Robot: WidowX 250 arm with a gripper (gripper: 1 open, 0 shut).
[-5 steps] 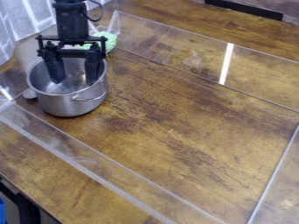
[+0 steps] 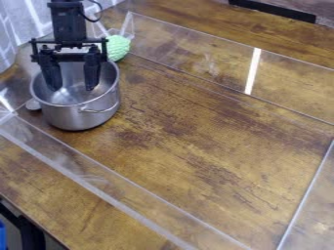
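Observation:
A steel pot point(image 2: 81, 109) with a wire handle sits at the upper left on the wooden table. My black gripper point(image 2: 69, 78) hangs from above with its fingers down inside the pot's mouth. Whether it is open or shut, and whether anything is between its fingers, I cannot tell.
A pale green round object point(image 2: 116, 49) lies just behind the pot to the right. Clear plastic edging runs along the table's sides. The middle and right of the wooden table point(image 2: 209, 137) are bare.
My gripper has shifted slightly left within the pot over the last second. The pot looks to be in about the same place.

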